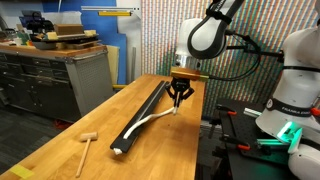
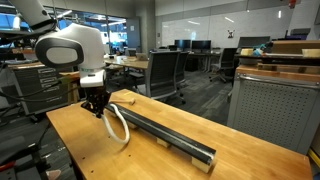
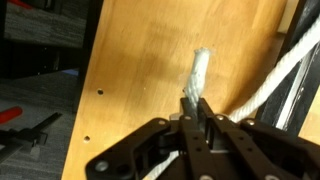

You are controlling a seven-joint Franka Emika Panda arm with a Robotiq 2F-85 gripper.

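A thick white rope runs from the dark metal rail up to my gripper, which is shut on it near one end. In the wrist view the rope's short free end sticks out past the fingertips, while the longer part crosses toward the rail. From the other side, the rope hangs from the gripper in a loop that reaches down near the tabletop. The long dark rail lies on the wooden table, with part of the rope along it.
A wooden mallet lies on the table at the left of exterior view 1. A dark cart with tools stands beyond the table's right edge. Bare wood lies in front of the rail.
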